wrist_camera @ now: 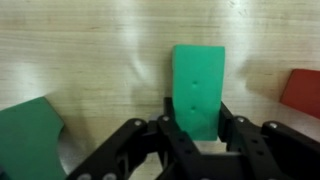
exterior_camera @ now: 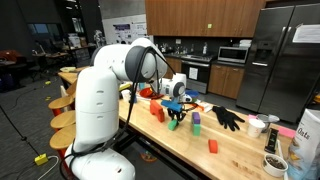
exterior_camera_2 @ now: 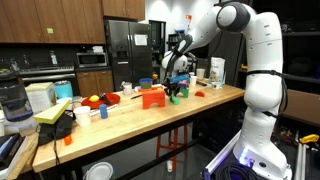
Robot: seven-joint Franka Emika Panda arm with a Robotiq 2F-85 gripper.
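Note:
A green block [wrist_camera: 198, 80] stands out against the pale wood in the wrist view, its near end between the dark fingers. My gripper is shut on it. In exterior view 1 the gripper [exterior_camera: 177, 114] hangs low over the table, with the green block [exterior_camera: 172, 125] just beneath it. Exterior view 2 places the green block [exterior_camera_2: 173, 99] near the table's edge, under the wrist. Whether the block touches the table is hard to tell.
Close by in the wrist view are a green object [wrist_camera: 28, 140] on the left and a red one [wrist_camera: 303, 92] on the right. A purple-topped green block [exterior_camera: 196, 122] and a black glove [exterior_camera: 226, 117] lie farther right. Bare table [exterior_camera: 225, 150] stretches toward the front.

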